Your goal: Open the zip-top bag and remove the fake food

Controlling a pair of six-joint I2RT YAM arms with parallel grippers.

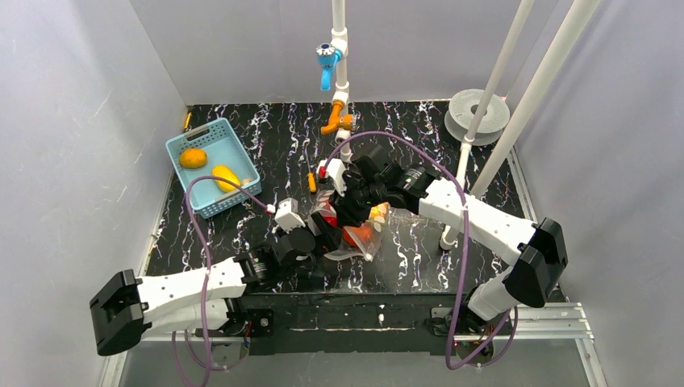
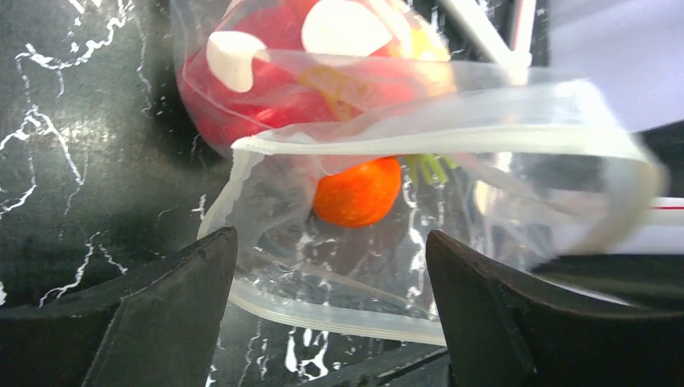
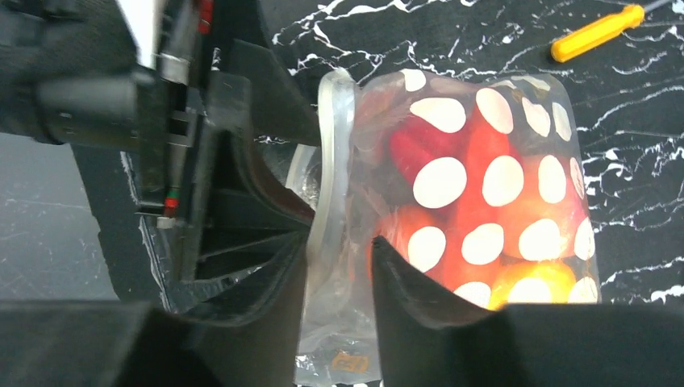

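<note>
The clear zip top bag [image 3: 363, 201], with white dots, lies mid-table with its mouth gaping toward my left gripper. That gripper is open at the mouth, nothing between its fingers. Through the mouth an orange food piece [image 2: 357, 193] shows, with green strands beside it. Red food [image 3: 476, 169] and a yellow-orange piece [image 3: 536, 278] press against the dotted wall. My right gripper is over the bag, its fingertips a little apart; the raised white rim [image 3: 331, 161] runs up to the gap. Whether the fingers touch the plastic cannot be made out.
A blue basket [image 1: 174, 153] at the left holds an orange piece [image 1: 193, 158] and a yellow one [image 1: 226, 178]. A yellow-handled screwdriver [image 3: 597, 34] lies behind the bag. White pipes with valves [image 1: 331, 121] rise at the back, and a grey spool [image 1: 477, 117] sits back right.
</note>
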